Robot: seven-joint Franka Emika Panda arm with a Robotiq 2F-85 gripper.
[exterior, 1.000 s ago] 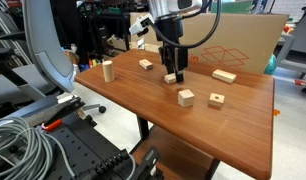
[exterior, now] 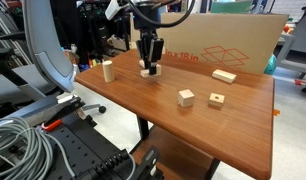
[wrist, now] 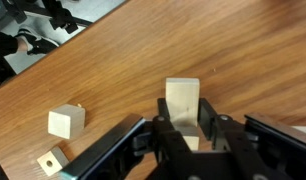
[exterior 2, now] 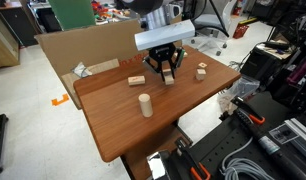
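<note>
In the wrist view, a pale wooden block (wrist: 182, 98) shows end-on between the dark fingers of my gripper, which is shut on it. The pale patch partly hidden just below is part of the held block. From the first exterior view, my gripper (exterior: 149, 66) hangs low over the far left part of the table. The second exterior view shows the held block (exterior 2: 167, 75) under the arm, with a loose oblong block (exterior 2: 136, 80) lying apart from it. How high the held block is above the table is hard to tell.
A pale cylinder (exterior: 108, 71) stands near the table's left edge. A cube (exterior: 186, 98), a small block with a dark spot (exterior: 216, 101) and a flat block (exterior: 224, 76) lie to the right. The front right of the wooden table (exterior: 228, 135) is clear.
In exterior view 1, the arm and gripper have moved left with the held block, away from the cube. The cube, spotted block, flat block and cylinder have stayed put.
</note>
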